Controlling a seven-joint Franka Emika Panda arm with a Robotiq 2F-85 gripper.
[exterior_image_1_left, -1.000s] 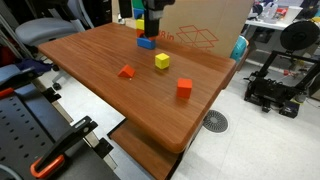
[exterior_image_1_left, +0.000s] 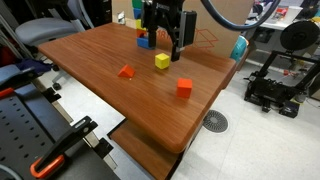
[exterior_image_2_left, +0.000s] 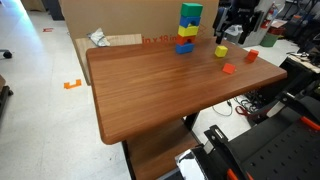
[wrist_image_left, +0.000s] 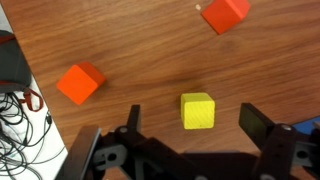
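A small yellow cube (exterior_image_1_left: 162, 61) rests on the wooden table. My gripper stands open above it, and in the wrist view the yellow cube (wrist_image_left: 198, 110) shows between the spread fingers, apart from both. From the side, the fingertips hang just over the cube in exterior view 1. Toward the table's rounded end sits an orange-red cube (exterior_image_1_left: 184, 88). Another orange-red block (exterior_image_1_left: 126, 72), wedge-like from this side, lies nearer the robot's base. Exterior view 2 shows a stack of green, blue and yellow blocks (exterior_image_2_left: 188, 29) beside the yellow cube.
A blue block (wrist_image_left: 307, 126) from the stack's side shows at the wrist view's right edge, close to one finger. A low board (exterior_image_1_left: 208, 40) stands along the far side of the table. Much of the table (exterior_image_2_left: 130, 90) away from the blocks is bare.
My gripper has moved down and to the right in exterior view 1, from near the block stack to over the yellow cube. The blocks on the table have not visibly moved.
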